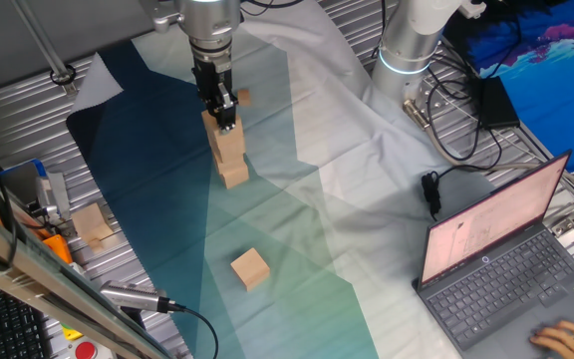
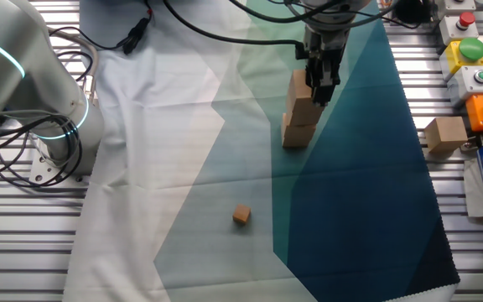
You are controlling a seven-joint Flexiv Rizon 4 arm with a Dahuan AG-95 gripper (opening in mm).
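A tall wooden block (image 1: 229,146) stands on a lower wooden block (image 1: 233,174) on the patterned cloth in exterior view 1. Exterior view 2 shows the same pair, the tall block (image 2: 300,105) above the lower block (image 2: 295,135). My gripper (image 1: 225,121) points down at the top of the tall block, its dark fingers overlapping the block's upper end. From the other side the gripper (image 2: 322,91) also overlaps that upper end. Whether its fingers grip the block or only stand beside it cannot be made out.
A separate wooden block (image 1: 250,268) lies nearer the front of the cloth. Behind the stack is a small wooden cube (image 2: 241,215). A laptop (image 1: 506,269) with a person's hand on it occupies the right. Off the cloth lies another block (image 2: 445,135). Much of the cloth is bare.
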